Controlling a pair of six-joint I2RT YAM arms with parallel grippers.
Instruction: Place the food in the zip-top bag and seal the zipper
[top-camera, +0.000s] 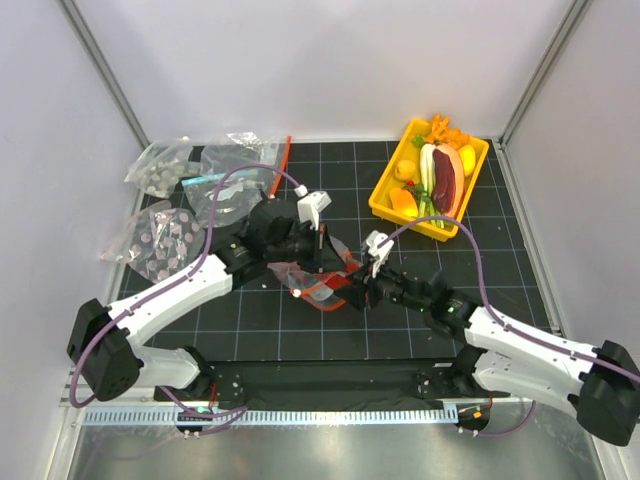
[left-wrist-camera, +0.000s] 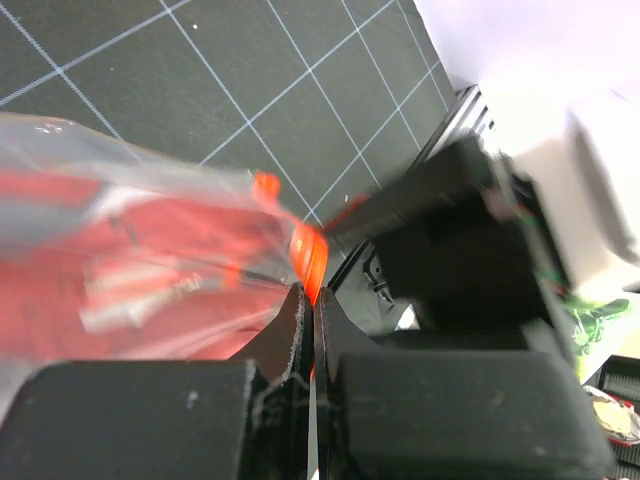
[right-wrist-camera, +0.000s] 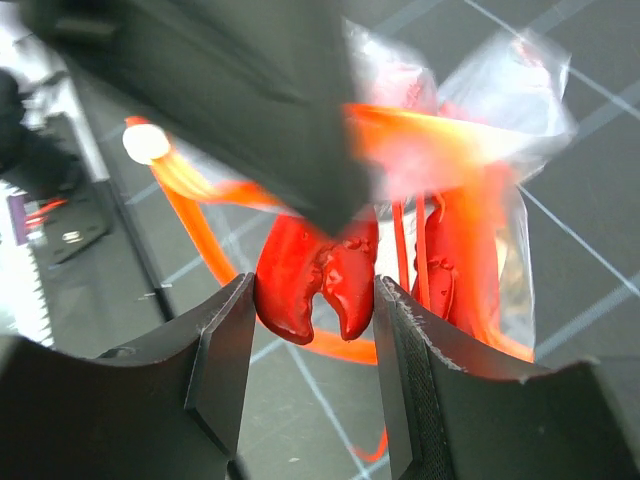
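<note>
A clear zip top bag with an orange-red zipper edge (top-camera: 318, 297) lies between my two grippers at mid-table. My left gripper is shut on the bag's orange edge (left-wrist-camera: 309, 255), pinching it at the fingertips. Red shapes show blurred through the film in the left wrist view. My right gripper is shut on a glossy red food piece (right-wrist-camera: 318, 275), held at the bag's mouth. The rest of the same red toy lobster (right-wrist-camera: 438, 260) is inside the bag behind it. The white zipper slider (right-wrist-camera: 146, 143) sits at one end of the orange strip.
A yellow basket (top-camera: 376, 200) of toy produce stands at the back right. Filled clear bags (top-camera: 155, 240) and an empty-looking bag (top-camera: 232, 195) lie at the left and back left. Dark gridded table is free at front and right.
</note>
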